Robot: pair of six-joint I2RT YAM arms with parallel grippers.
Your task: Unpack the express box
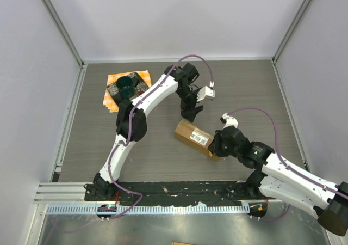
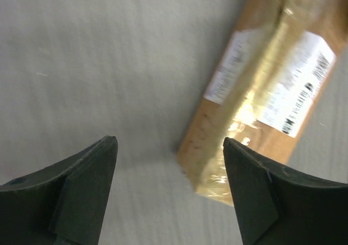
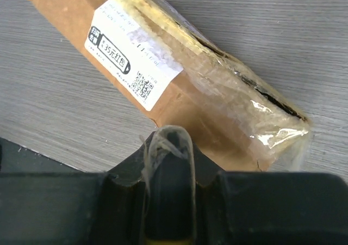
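Note:
A brown cardboard box (image 1: pixel 187 136) lies at an angle on the grey table, with clear tape and a white label (image 3: pixel 128 57) on it. My right gripper (image 1: pixel 213 148) is at the box's near right end, shut on a dark tool (image 3: pixel 169 190) with a yellow part; whether the tool's tip touches the box is hidden. My left gripper (image 1: pixel 190 115) stands over the box's far left end. In the left wrist view its fingers (image 2: pixel 89 185) are apart with bare table between them, and the taped box end lies by the right finger.
At the back left, a patterned black tray (image 1: pixel 142 86) holding a dark green cup (image 1: pixel 125 85) rests on an orange checked cloth (image 1: pixel 112 108). Bare table surrounds the box. A black strip (image 1: pixel 179 194) runs along the front edge.

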